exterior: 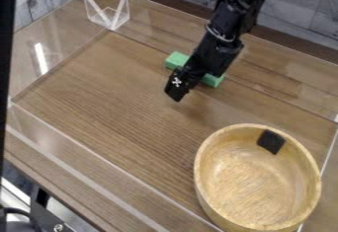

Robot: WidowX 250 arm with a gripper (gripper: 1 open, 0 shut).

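My black gripper (196, 78) hangs over the middle back of the wooden table, its fingers open, coming down beside a green object (177, 60). The green object lies partly behind the arm and gripper, so its full shape is hidden.
A large beige round bowl (254, 182) with a black patch on its rim fills the front right. A clear plastic item (110, 11) is at the back left. The left and centre of the table (99, 113) are otherwise bare.
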